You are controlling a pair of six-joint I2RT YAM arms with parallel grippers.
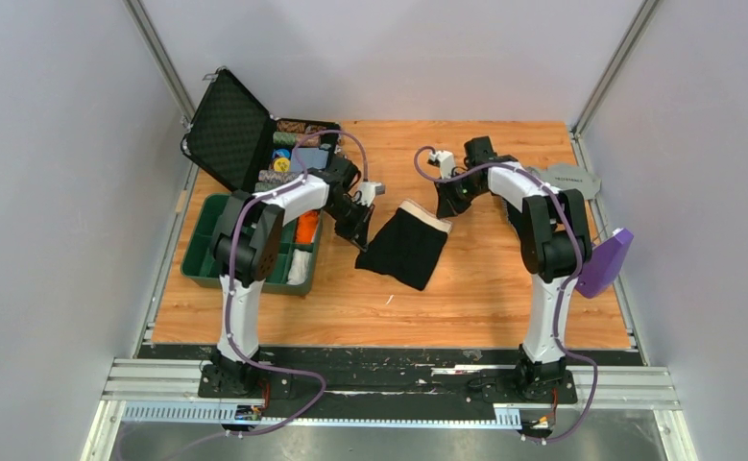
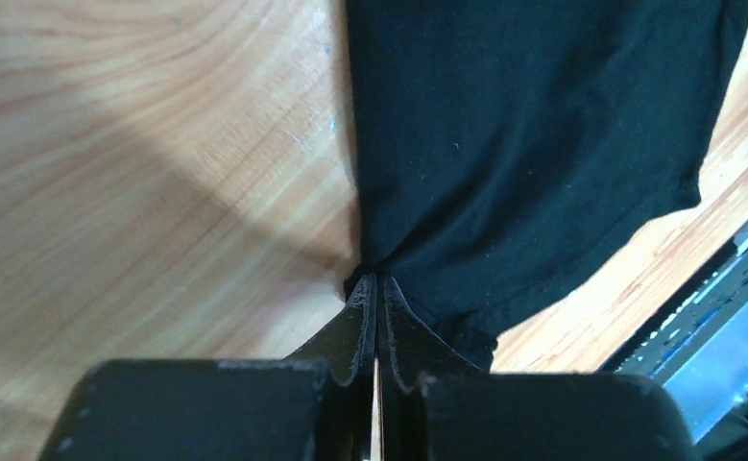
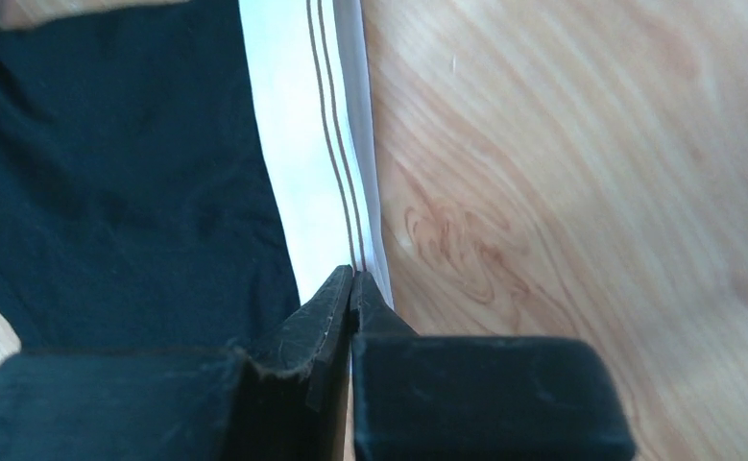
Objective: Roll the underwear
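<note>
Black underwear (image 1: 404, 252) with a white waistband (image 1: 425, 215) lies flat and askew mid-table. My left gripper (image 1: 362, 248) is down at its lower-left corner; in the left wrist view the shut fingertips (image 2: 360, 298) press on the bunched black fabric (image 2: 533, 134), and a thin pinch of it may be between them. My right gripper (image 1: 443, 213) is shut at the waistband's right end; in the right wrist view its tips meet at the edge of the striped band (image 3: 302, 144), and whether cloth is between them is unclear.
A green compartment organiser (image 1: 206, 259) and open black case (image 1: 230, 130) with rolled items stand at left. Grey and purple objects (image 1: 605, 259) are at the right edge. The front table is clear apart from a small white strip (image 1: 389, 299).
</note>
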